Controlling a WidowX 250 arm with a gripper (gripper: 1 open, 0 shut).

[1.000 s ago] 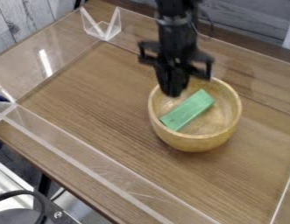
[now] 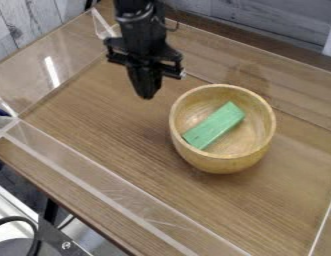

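Observation:
My gripper (image 2: 150, 87) is at the upper middle of the camera view, at the end of a black arm reaching in from the top. Its dark fingers hang over bare wood, left of a wooden bowl (image 2: 185, 106); whether anything is between them is too small to tell. The bowl holds a green rectangular block (image 2: 216, 122), lying tilted diagonally.
A pale object (image 2: 105, 28) is partly hidden behind the arm at the top left. A black cable (image 2: 24, 225) lies at the lower left. The wooden table (image 2: 101, 170) is clear to the left and in front of the bowl.
The arm has moved left from above the bowl to beside it. The bowl and green block look unmoved.

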